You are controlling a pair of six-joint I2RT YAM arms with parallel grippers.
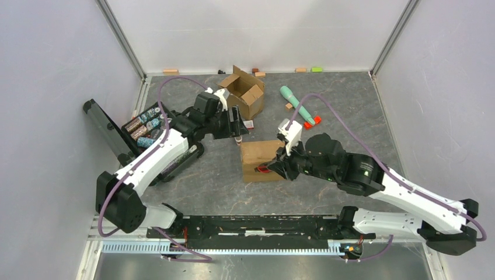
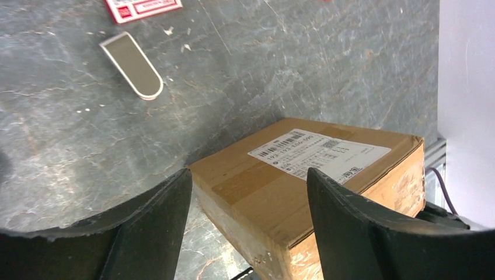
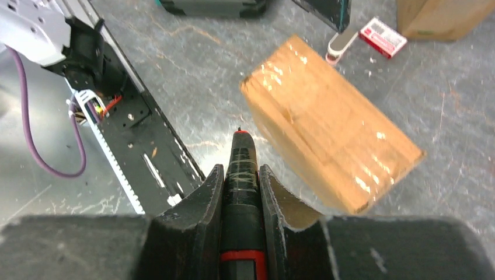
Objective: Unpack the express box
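A closed brown cardboard box [image 1: 260,153] stands on the grey floor near my base, and a white shipping label [image 2: 318,153] shows on one face. My left gripper [image 1: 236,123] hangs behind the box's left end, its fingers apart and nothing between its fingers in the left wrist view. Held in my right gripper is a slim black and red tool [image 3: 242,154], pointing away from the palm. In the right wrist view the tool lies beside the box's long side. Whether its tip touches the cardboard cannot be told.
An open empty carton [image 1: 248,102] stands farther back. Between the boxes lie a red and white packet [image 3: 383,38] and a slim grey item [image 2: 133,65]. A black case of cans [image 1: 146,129] occupies the left; a mint bottle-like object [image 1: 296,104] lies at back right.
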